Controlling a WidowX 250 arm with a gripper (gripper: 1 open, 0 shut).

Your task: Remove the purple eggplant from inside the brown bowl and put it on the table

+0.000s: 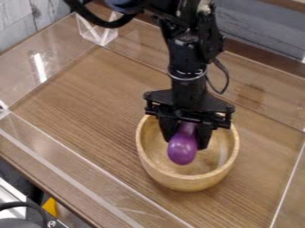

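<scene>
The purple eggplant (pixel 183 146) is gripped by my gripper (pixel 186 132), whose fingers sit on either side of its upper part. Its rounded purple end points down toward the camera, over the brown bowl (pixel 181 181). How far it is above the bowl's floor is hard to tell from this angle. The bowl rests upright on the table, and the arm covers part of its far rim.
Wooden table (pixel 89 111) lies bare to the left of the bowl, and there is a narrower clear strip at the right. Clear side walls border the table at the left. A clear plastic corner piece stands at the back left.
</scene>
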